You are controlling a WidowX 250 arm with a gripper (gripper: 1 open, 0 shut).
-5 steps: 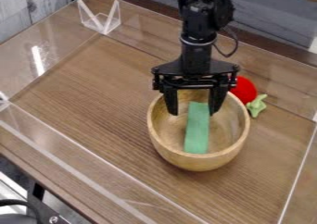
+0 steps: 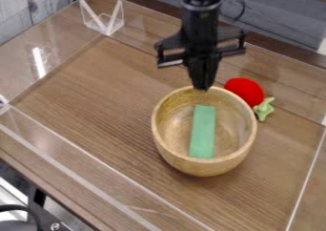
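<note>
A wooden bowl [image 2: 167,142] sits on the table [image 2: 76,130], with a green bar [image 2: 203,130] lying lengthwise inside it. The black gripper [image 2: 193,61] is raised above and behind the bowl, clear of it, its fingers spread apart with nothing seen between them. A red round object [image 2: 245,92] with green leaves [image 2: 264,110] lies at the bowl's back right, outside it.
A clear plastic object [image 2: 102,15] stands at the back left. The left and front of the table are otherwise bare. A dark cable shows at the lower left edge.
The gripper has risen up and back out of the bowl, leaving the green bar lying inside it.
</note>
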